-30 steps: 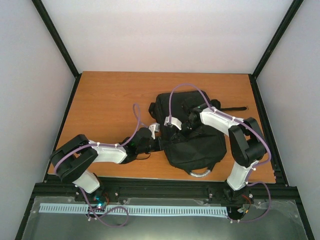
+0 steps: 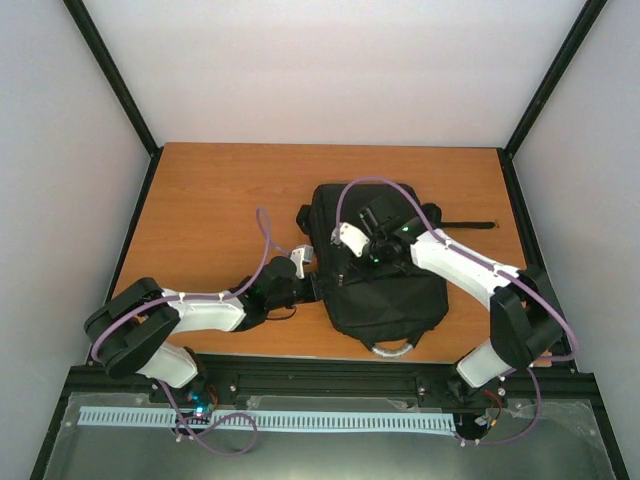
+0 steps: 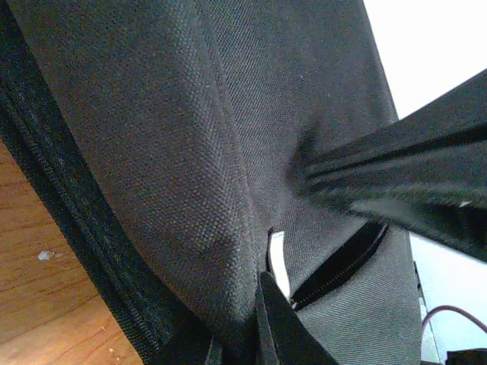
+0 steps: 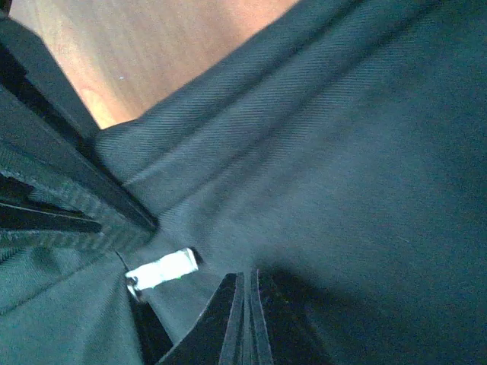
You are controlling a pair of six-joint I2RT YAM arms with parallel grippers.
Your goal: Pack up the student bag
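Observation:
The black bag (image 2: pixel 390 305) lies on the table, its handle toward the front edge. My left gripper is shut on a fold of the bag's side fabric, close to the zipper. In the left wrist view a pale zipper pull (image 3: pixel 278 258) lies flat against the bag, beside a short dark opening. The right wrist view shows the same pull (image 4: pixel 162 269) left of my right gripper, apart from it. The right gripper's fingers are together with nothing between them, above the front fabric.
A strap (image 2: pixel 468 225) sticks out from the bag's right side. Both grippers work close together at the bag's left edge. Bare wooden table (image 2: pixel 220 200) stretches out to the left and behind.
My right gripper has moved toward the right. Its fingers closed without catching the pale zipper pull and are now empty. The left gripper keeps its hold on the fabric and has barely moved.

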